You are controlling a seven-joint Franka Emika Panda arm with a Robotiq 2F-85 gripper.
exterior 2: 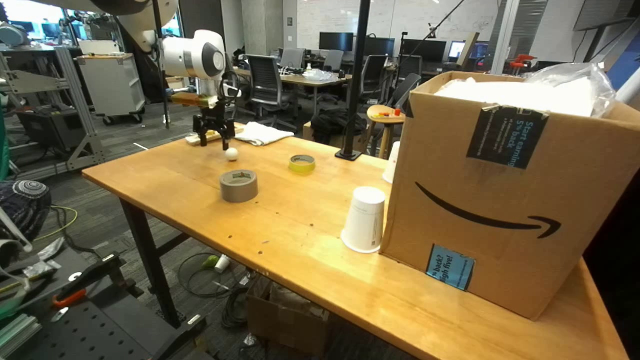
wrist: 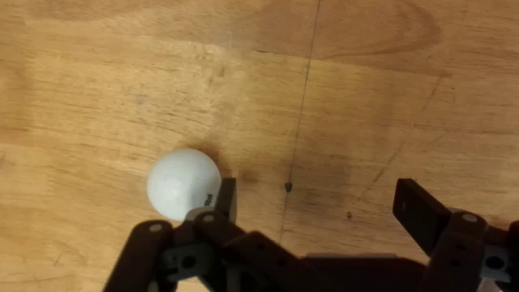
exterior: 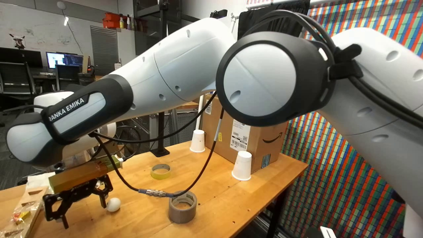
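A white ball (wrist: 181,182) rests on the wooden tabletop. In the wrist view it lies to the left of and outside my open gripper, partly covered by the left finger. Bare wood shows between the widely spread fingers. From exterior view 1, the gripper (exterior: 83,218) hangs low above the table, and the ball (exterior: 113,204) sits just to the right of its nearer finger. Exterior view 2 shows the ball (exterior 2: 231,154) beneath and beside the right finger of the gripper (exterior 2: 214,146). Whether finger and ball touch, I cannot tell.
A grey tape roll (exterior 2: 238,186) and a yellow tape roll (exterior 2: 301,163) lie nearby. Upturned white cups (exterior: 242,166) stand beside a large cardboard box (exterior 2: 510,198). A white cloth (exterior 2: 264,133) and a wooden board (exterior: 24,210) are close to the gripper. Mid-table is mostly clear.
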